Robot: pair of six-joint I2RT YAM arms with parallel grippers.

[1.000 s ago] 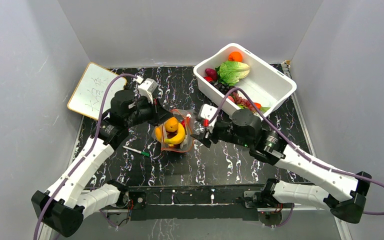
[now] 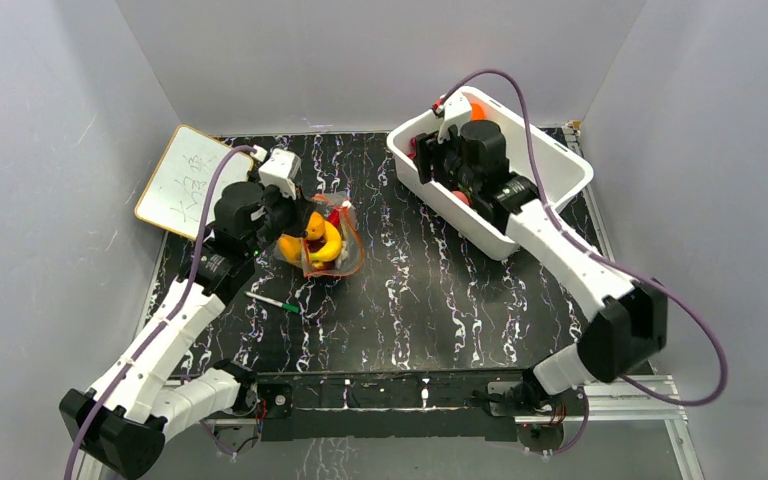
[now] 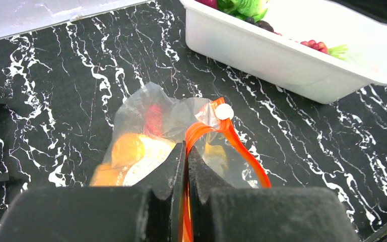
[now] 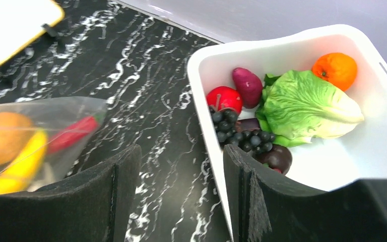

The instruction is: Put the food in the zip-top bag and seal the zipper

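The clear zip top bag [image 2: 353, 262] with an orange zipper edge sits left of the table's middle, its mouth spread. Inside it are a banana [image 2: 328, 246], an orange [image 2: 315, 226] and a red chili pepper [image 4: 73, 134]. My left gripper is shut on the bag's orange rim [image 3: 195, 130], pinched thin between its fingertips. Over the left wall of the white bin hangs my right gripper, its fingers apart with nothing between them. Lettuce [image 4: 310, 106], dark grapes [image 4: 239, 133], a tomato [image 4: 225, 99] and another orange [image 4: 335, 71] lie in the bin [image 4: 327, 166].
A whiteboard [image 2: 192, 182] leans at the back left. On the table near the bag lies a green-capped marker [image 2: 273, 301]. The table's front right is bare.
My right gripper has swung from beside the bag up and back to the bin. The left gripper and the bag have shifted slightly left.
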